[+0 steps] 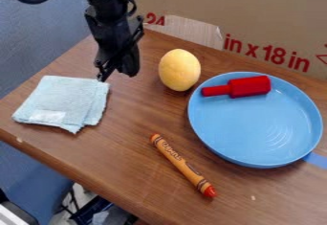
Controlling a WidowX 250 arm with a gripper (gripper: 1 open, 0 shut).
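Observation:
The black gripper (118, 60) hangs at the upper left over the wooden table, just above a folded pale blue cloth (64, 102); whether its fingers are open or shut is unclear. To its right stands a yellow ball (179, 69). A blue plate (255, 131) holds a red rolling-pin-like object (238, 87). An orange crayon-like stick (182, 164) with a red tip lies at the front middle.
A cardboard box (255, 18) backs the table (128, 191). The left table edge runs diagonally past the cloth. Bare wood lies between cloth, plate and crayon.

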